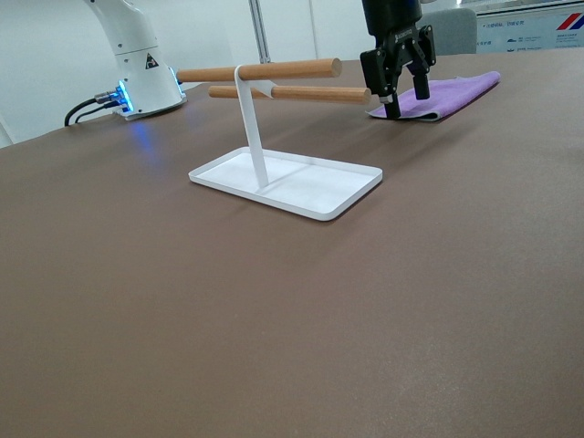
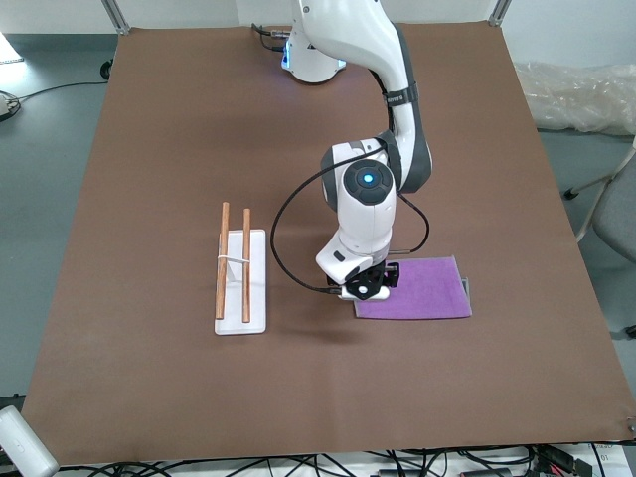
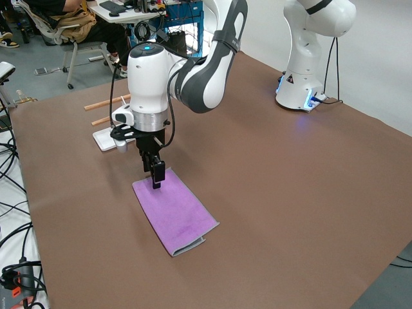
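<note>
A folded purple cloth (image 2: 422, 293) (image 1: 461, 89) (image 3: 174, 215) lies on the brown table. My black gripper (image 1: 406, 100) (image 3: 156, 183) points down at the cloth's end nearest the rack, its fingertips low at the cloth. Its two fingers look apart in the top view, but whether anything is between them is unclear. A white rack (image 2: 256, 283) (image 1: 319, 192) (image 3: 103, 140) with two wooden bars (image 1: 306, 68) stands beside the cloth, on the left in the left view.
My white robot arm (image 3: 301, 84) is mounted at the table's edge. The rest of the tabletop (image 2: 417, 388) is clear. A chair and cables lie beyond the edges.
</note>
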